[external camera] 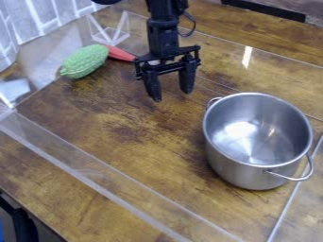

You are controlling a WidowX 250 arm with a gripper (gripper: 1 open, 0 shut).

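My black gripper (169, 83) hangs point-down over the wooden table at the top centre, its two fingers spread apart with nothing visible between them. A green oblong vegetable (82, 61) lies to its left. A red-handled utensil (119, 53) lies between the two, its far part hidden behind the gripper. A large steel pot (256, 141) with side handles stands at the right, below and right of the gripper.
Clear plastic edging borders the wooden work surface (113, 132). A pale object (13, 92) sits at the far left edge. The middle and lower left of the surface are clear.
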